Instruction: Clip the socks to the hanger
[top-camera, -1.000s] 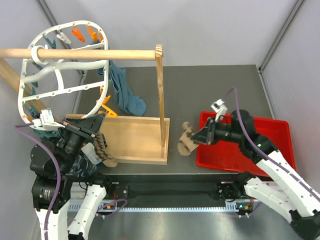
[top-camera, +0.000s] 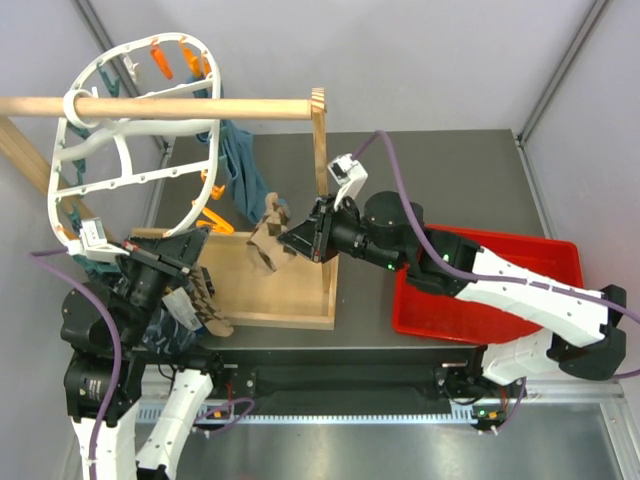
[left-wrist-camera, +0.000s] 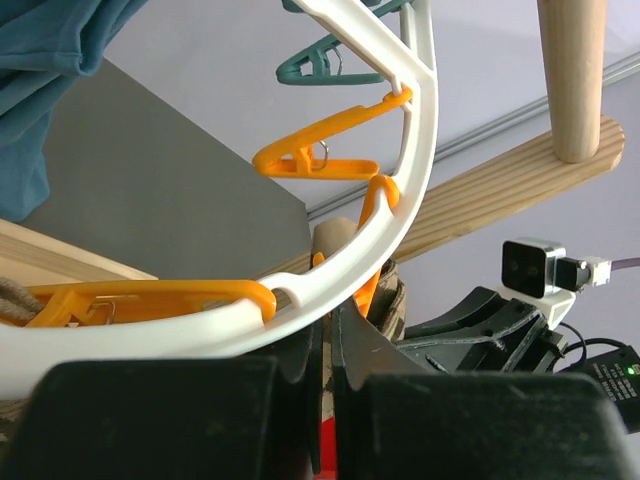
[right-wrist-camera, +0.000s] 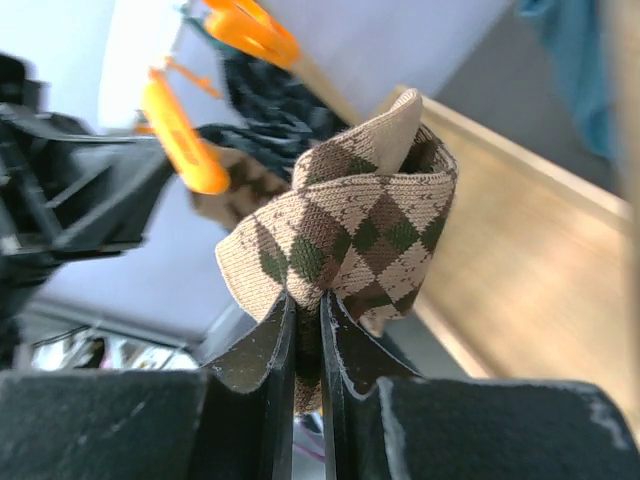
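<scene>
The white hanger (top-camera: 142, 182) with orange and teal clips hangs from the wooden frame, top left. My left gripper (top-camera: 185, 262) is at its lower edge; in the left wrist view it is shut on the hanger rim (left-wrist-camera: 225, 330), close to orange clips (left-wrist-camera: 315, 165). My right gripper (top-camera: 300, 240) is shut on a tan and brown checked sock (right-wrist-camera: 340, 220), held up right of the hanger. Another patterned sock (top-camera: 205, 300) hangs below the left gripper. Teal socks (top-camera: 240, 170) hang from the back of the hanger.
A red bin (top-camera: 540, 260) stands on the right, under my right arm. The stand's wooden base (top-camera: 250, 300) lies below the hanger; its upright post (top-camera: 320, 160) is behind the right gripper. The grey table is clear at the back right.
My right gripper has carried the checked sock left and up, from by the red bin toward the hanger. The left gripper stays in place; the hanger has shifted slightly.
</scene>
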